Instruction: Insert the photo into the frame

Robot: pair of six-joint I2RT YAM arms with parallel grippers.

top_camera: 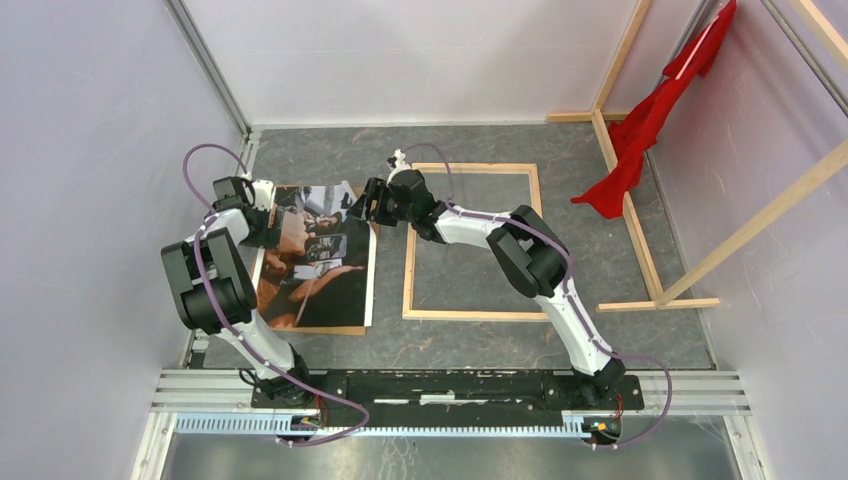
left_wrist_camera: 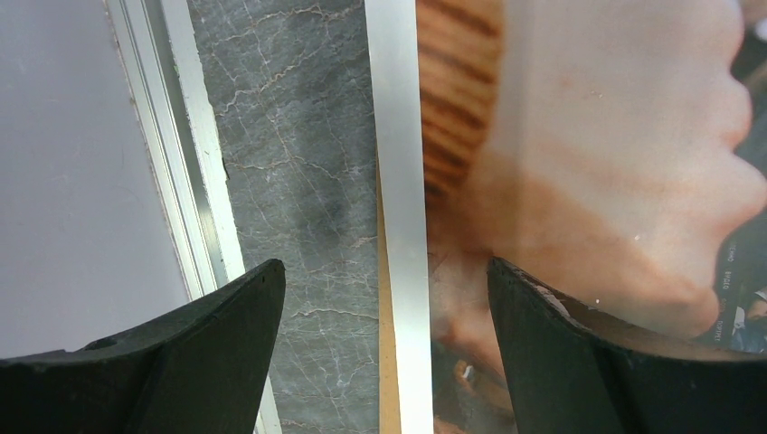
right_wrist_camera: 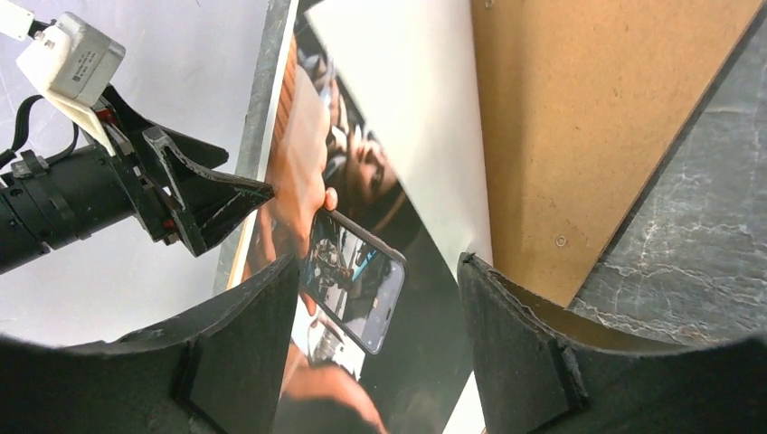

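The photo (top_camera: 335, 290), dark with hands and a phone and edged in white, lies on a brown backing board (right_wrist_camera: 579, 136) at the left of the floor. To its right sits the empty light-wood frame (top_camera: 475, 315). My left gripper is open above the photo's left white border, one finger on each side. At the upper right edge, my right gripper has its fingers apart over the photo. The white margin looks raised there, close to the right-hand fingertip (right_wrist_camera: 472, 271); whether it touches cannot be told.
A grey stone-patterned floor (top_camera: 440, 345) leaves a bare strip in front of the frame. White walls enclose the space. On the right stand a wooden stand (top_camera: 640, 245) and a hanging red cloth (top_camera: 650, 120).
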